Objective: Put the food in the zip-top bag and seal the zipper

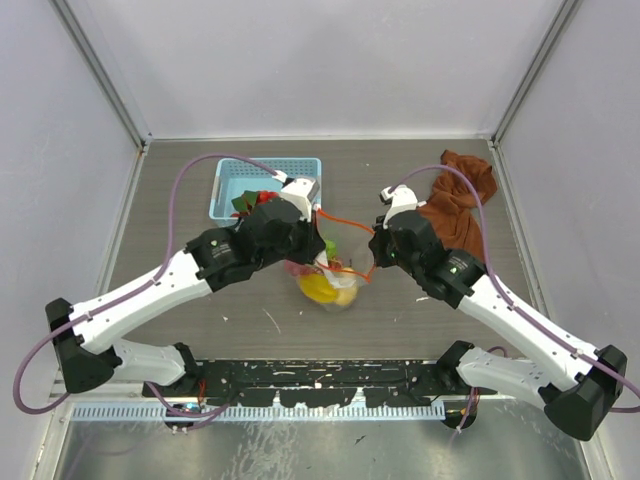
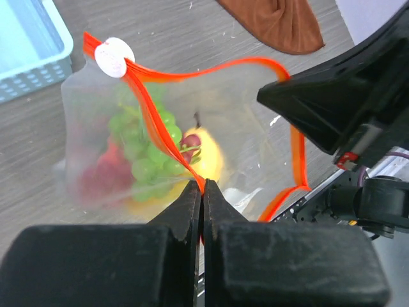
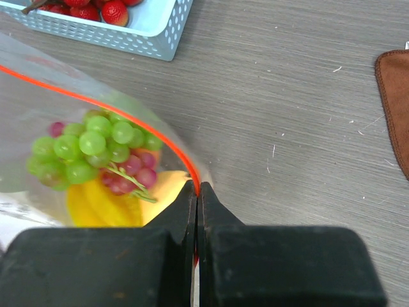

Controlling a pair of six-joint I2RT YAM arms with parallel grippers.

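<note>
The clear zip top bag (image 1: 325, 291) hangs between my arms, its orange-edged mouth gaping. Inside are green grapes (image 3: 89, 144), darker grapes (image 3: 136, 171), a yellow item (image 3: 105, 203) and a pear-like piece (image 2: 206, 152). My left gripper is shut on the bag's orange zipper edge, which runs down into its fingertips. On the opposite side of the mouth, my right gripper is shut on the same orange edge. A white round slider tab (image 2: 115, 56) sits at one end of the zipper. The bag's underside is hidden.
At the back left stands a light blue basket (image 1: 230, 180) with red strawberries (image 3: 115, 11) in it. A brown cloth (image 1: 460, 200) lies at the back right. Bare table (image 1: 420, 330) shows in front of the right arm.
</note>
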